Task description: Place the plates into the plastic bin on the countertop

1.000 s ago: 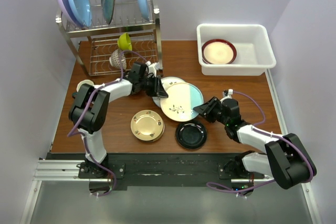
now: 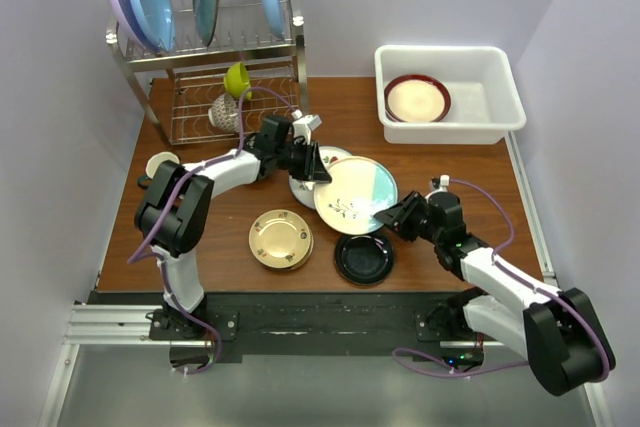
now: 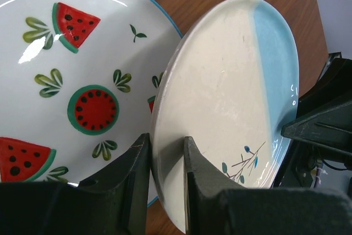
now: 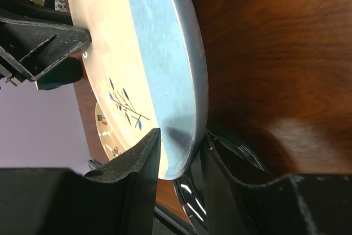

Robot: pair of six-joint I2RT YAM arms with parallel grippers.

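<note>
A cream plate with a pale blue band [image 2: 352, 192] is held raised between both arms. My left gripper [image 2: 314, 169] is shut on its left rim; my right gripper [image 2: 385, 215] is at its right rim, fingers either side of it, grip unclear. Beneath lies a watermelon plate [image 3: 77, 97]. A stack of patterned plates [image 2: 278, 239] and a black plate [image 2: 364, 261] lie in front. The white bin [image 2: 481, 92] at the back right holds a red-rimmed plate [image 2: 414, 99].
The metal rack [image 2: 210, 52] at the back left holds upright plates and cups. A white mug [image 2: 160, 162] stands at the left. The counter just before the bin is fairly clear.
The plate and both grippers have shifted slightly to the right. The right arm's lower links have moved outward and toward the front.
</note>
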